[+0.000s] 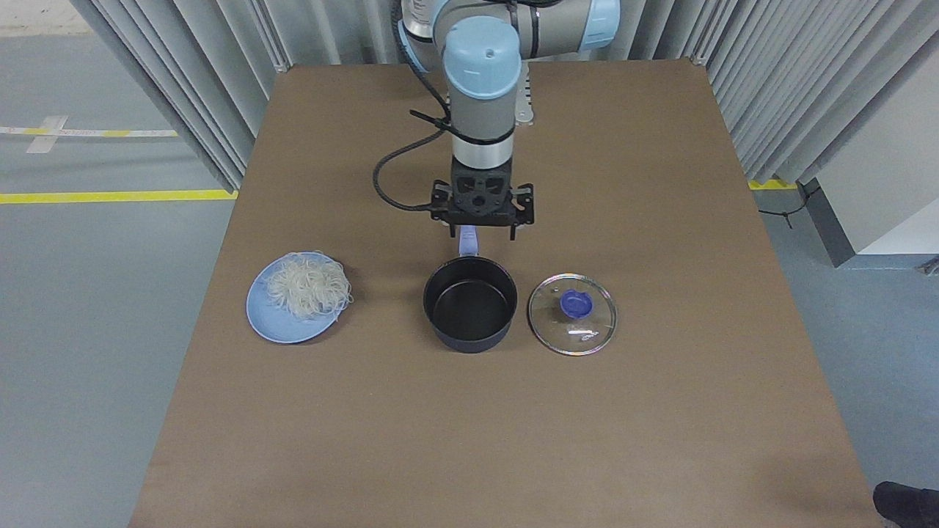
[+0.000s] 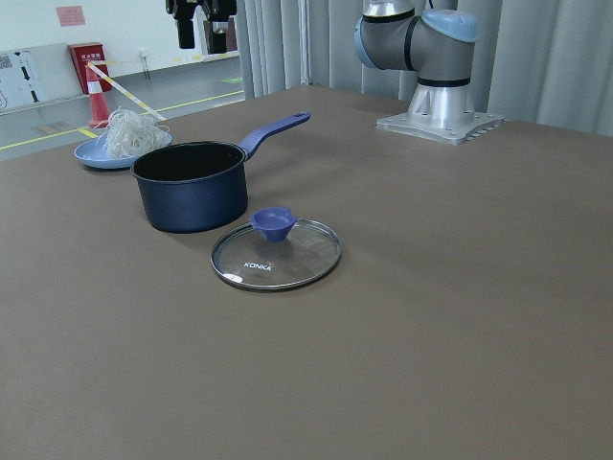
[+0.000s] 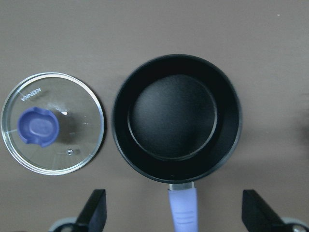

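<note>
A dark saucepan point(image 1: 469, 303) with a blue handle point(image 3: 183, 209) stands mid-table. My gripper point(image 1: 481, 230) hangs above that handle, open, with nothing between its fingers; in the wrist view the fingers sit either side of the handle. A glass lid point(image 1: 572, 334) with a blue knob point(image 2: 274, 223) lies beside the pot, at the front view's right. On the other side is a blue plate point(image 1: 264, 312) heaped with pale noodles point(image 1: 308, 286).
The brown table point(image 1: 493, 422) is clear in front of the pot and on both outer sides. A dark object point(image 1: 902, 503) shows at the bottom right corner of the front view, off the table.
</note>
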